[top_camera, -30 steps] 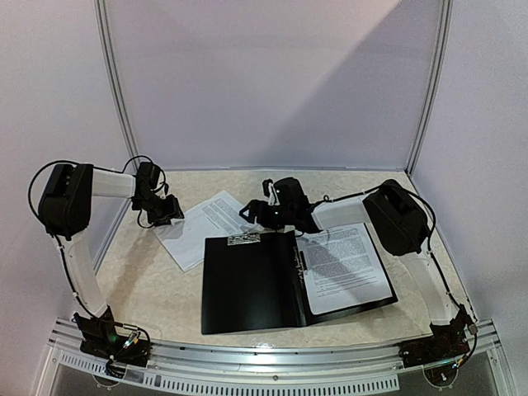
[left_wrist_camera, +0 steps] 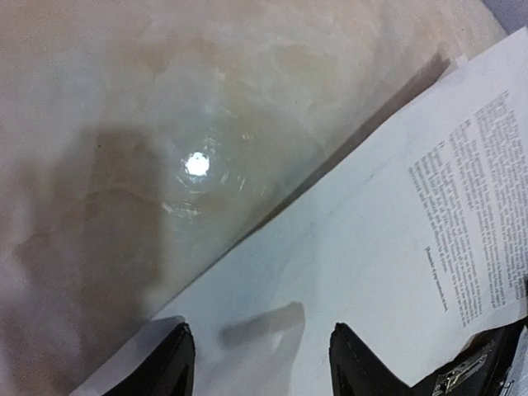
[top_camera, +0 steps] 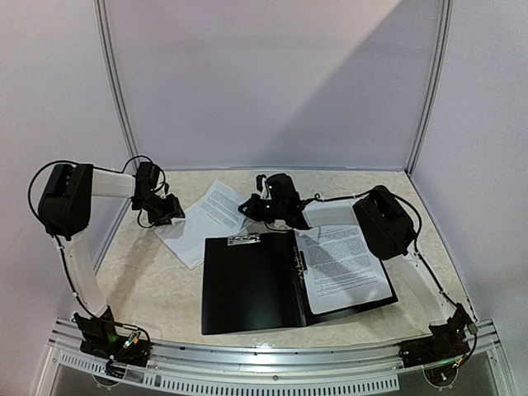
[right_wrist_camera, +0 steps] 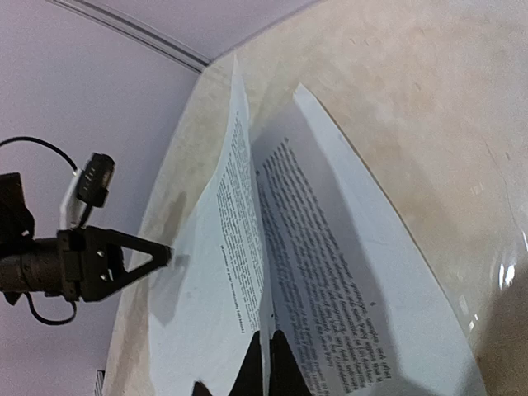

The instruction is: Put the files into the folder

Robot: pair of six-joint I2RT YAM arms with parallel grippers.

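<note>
In the right wrist view, my right gripper is shut on the edge of a printed sheet (right_wrist_camera: 235,223), which bows upward. A second printed sheet (right_wrist_camera: 318,256) lies flat on the table beneath it. My left gripper stands open over the sheets' other end, where the white paper (left_wrist_camera: 305,247) runs under its spread fingers (left_wrist_camera: 175,359). The black folder (top_camera: 247,285) lies open in front. Its left half is bare, with a metal clip (top_camera: 244,239) at the top, and a printed page (top_camera: 342,268) covers its right half.
Bare marbled table (top_camera: 136,285) surrounds the folder, mostly at the left and right. White walls (top_camera: 264,91) close off the back and sides. The right forearm (top_camera: 330,214) hangs over the top of the folder's right half.
My right gripper has closed from open onto the upper sheet and shifted slightly back. That sheet's edge is now bunched upward, uncovering print on the sheet below. The left arm has stayed put.
</note>
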